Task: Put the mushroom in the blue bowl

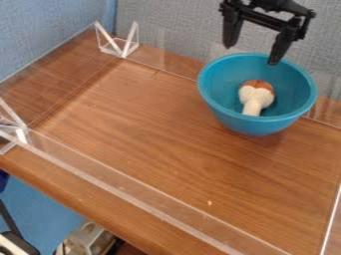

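The mushroom, with a reddish-orange cap and a pale stem, lies inside the blue bowl. Its cap points toward the back and its stem toward the front of the bowl. Above the bowl's back rim, at the top of the view, my black gripper is open. Its two fingers hang wide apart with nothing between them, clear of the mushroom.
Clear low walls edge the wooden table, whose left and middle area is bare. A clear bracket stands at the back left corner. Grey padded panels rise behind the table.
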